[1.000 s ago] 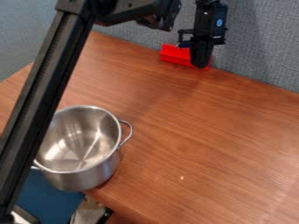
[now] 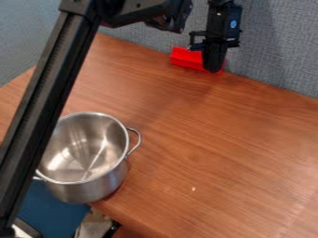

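Observation:
My black gripper (image 2: 214, 58) points down at the back of the wooden table, against the grey wall. A red object (image 2: 188, 58) lies there behind and beside the fingertips, partly hidden by them. The gripper looks shut; whether anything is between its fingers I cannot tell. A steel pot (image 2: 87, 181) with handles sits at the front left of the table, partly behind the black arm bar.
The middle and right of the wooden table (image 2: 224, 158) are clear. A grey padded wall (image 2: 273, 56) borders the back. A blue surface shows below the table's front left edge.

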